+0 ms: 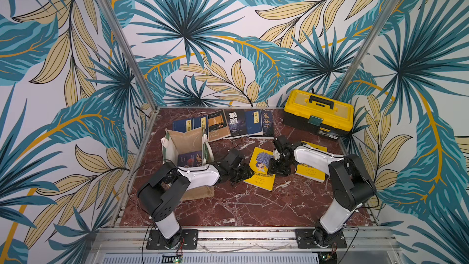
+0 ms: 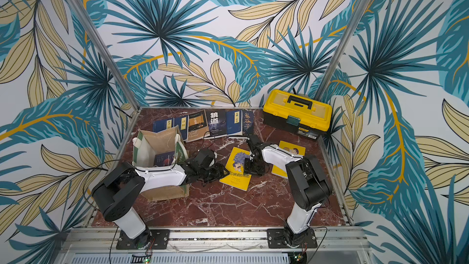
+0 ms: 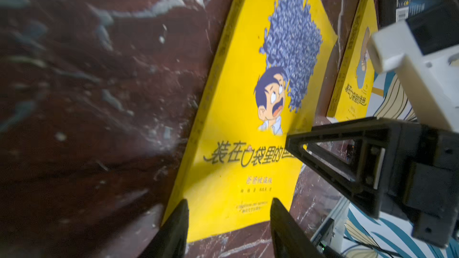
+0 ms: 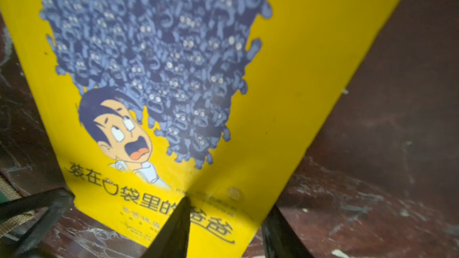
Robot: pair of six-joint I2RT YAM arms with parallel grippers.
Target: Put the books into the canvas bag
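A yellow book [image 1: 261, 170] with a blue cartoon cover lies tilted mid-table. My left gripper [image 1: 250, 172] is at its left side, and the left wrist view shows open fingers [image 3: 167, 234] at the book's near end. On the book's other side, my right gripper is parted, one finger [image 4: 173, 231] over the cover and the other past its edge. Clamping cannot be made out. To the left stands the open canvas bag [image 1: 168, 149], a dark book [image 1: 189, 159] inside. Another yellow book [image 1: 312, 172] lies partly under the right arm.
Along the back edge lie several books, among them a black one [image 1: 236, 123] and a brown one [image 1: 218, 124]. A yellow and black toolbox [image 1: 317, 112] fills the back right corner. Bare table [image 1: 263, 210] extends across the front.
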